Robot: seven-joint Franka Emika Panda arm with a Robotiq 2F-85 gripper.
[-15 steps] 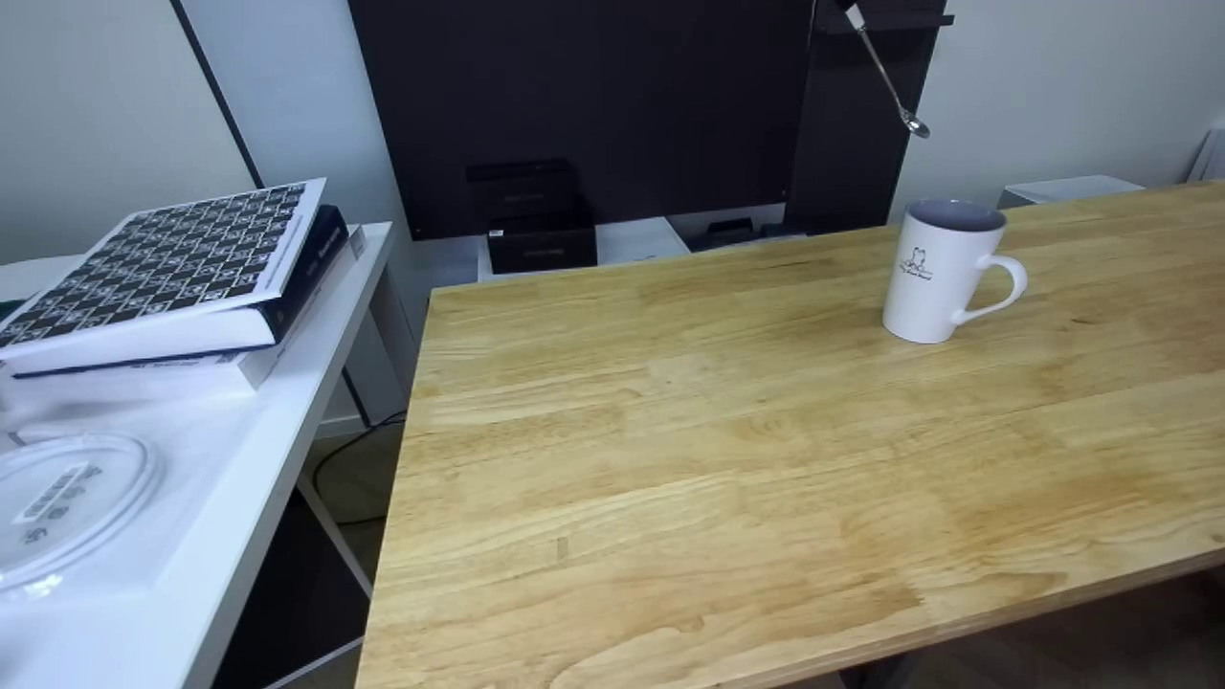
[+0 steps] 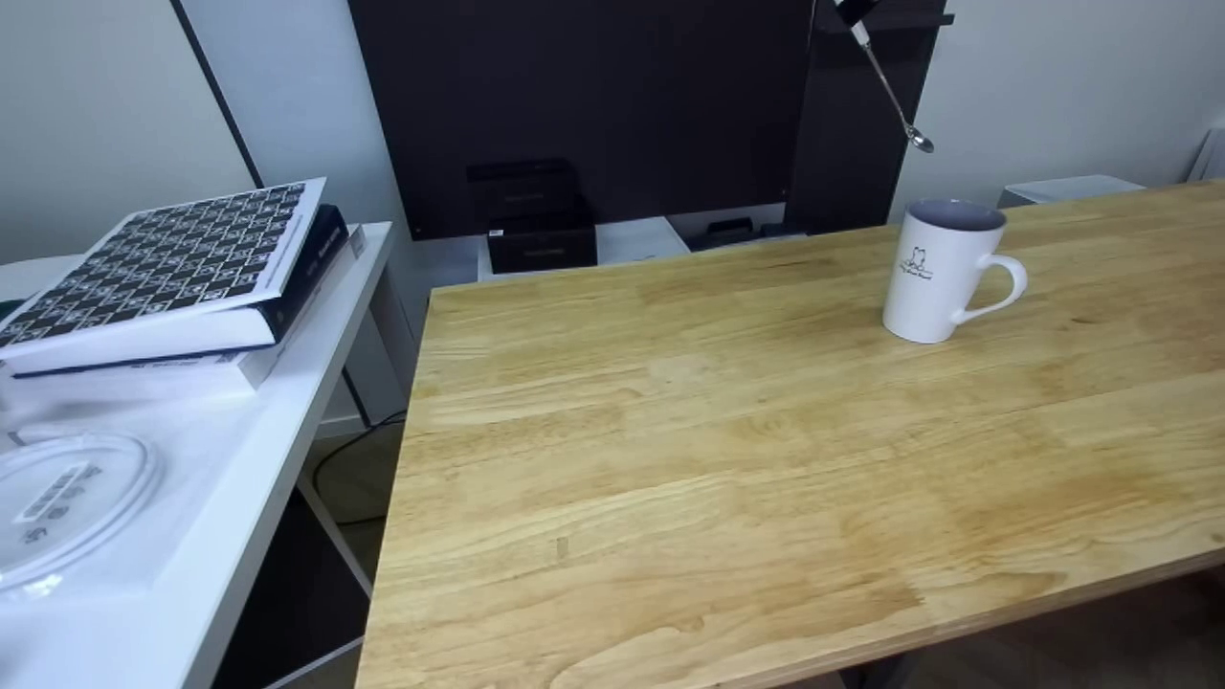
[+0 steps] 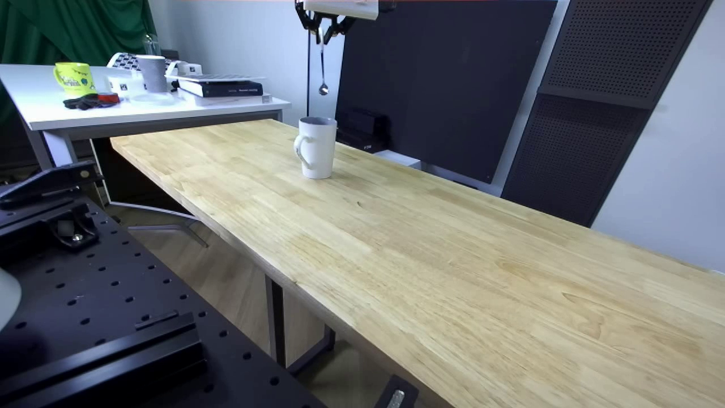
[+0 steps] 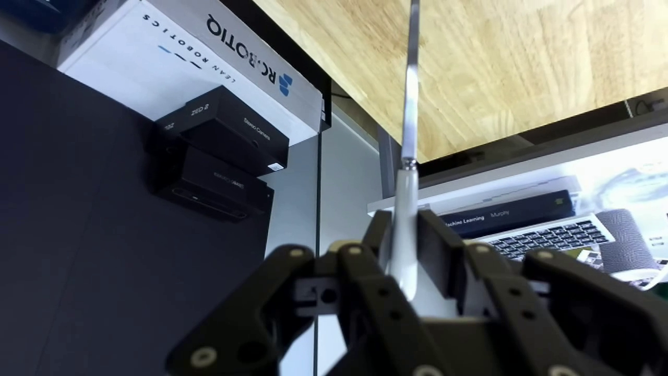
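A tall white mug (image 2: 938, 276) with a grey inside stands upright on the wooden table, its handle to the right in exterior view 1. The same mug (image 3: 317, 149) shows its handle to the left in exterior view 2. Above it hangs a long metal spoon (image 2: 890, 90) with a white handle, bowl end down and clear of the rim. My gripper (image 3: 323, 39) is shut on the spoon's white handle. In the wrist view the spoon handle (image 4: 406, 219) sits between the black fingers, and its shaft runs upward out of the picture; the mug is outside that view.
The wooden table (image 2: 689, 459) is bare apart from the mug. A white side table (image 3: 68, 119) holds books, cups and cable. Black boxes (image 4: 231, 138) lie on a white box beyond the table's far edge, beside a dark panel (image 2: 597, 92).
The spoon has moved slightly down and to the right in exterior view 1, its bowl now a little nearer the mug. The mug has not moved.
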